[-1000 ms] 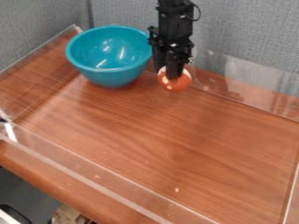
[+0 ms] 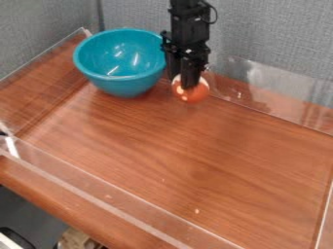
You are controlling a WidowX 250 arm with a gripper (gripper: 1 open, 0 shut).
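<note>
My black gripper (image 2: 190,76) hangs from the top of the camera view, shut on a small orange-red round object (image 2: 192,90) with a pale patch, held low near the back of the wooden table. Just left of it sits a turquoise bowl (image 2: 112,65); its far side and inside are visible, and it looks empty.
The wooden table top (image 2: 196,175) is clear in front and to the right. A clear plastic edge (image 2: 274,102) runs along the back, below grey walls. A table edge runs along the left and lower left.
My gripper has shifted slightly left with the round object in it, closer to the bowl. The bowl has stayed where it was.
</note>
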